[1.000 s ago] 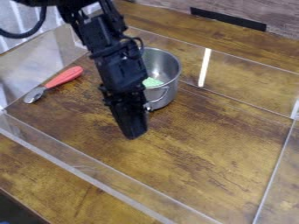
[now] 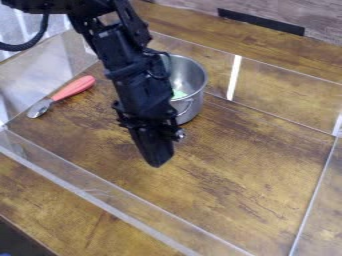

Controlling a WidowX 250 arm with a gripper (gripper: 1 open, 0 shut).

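My black arm reaches down from the top left, with its gripper (image 2: 158,152) low over the bare wooden board, in front of a steel pot (image 2: 189,88). The gripper looks shut, with nothing visible between its fingers. The pot is partly hidden behind the arm; something pale green shows inside it. A red-handled utensil (image 2: 75,88) with a metal head lies at the left.
The wooden board (image 2: 254,180) is clear to the right and front. Clear low edging borders the left and front. A small white strip (image 2: 234,78) of glare shows on the clear panel right of the pot.
The arm has shifted slightly, and now covers more of the pot's left side. The gripper stays low in front of the pot; the pot and utensil look unmoved.
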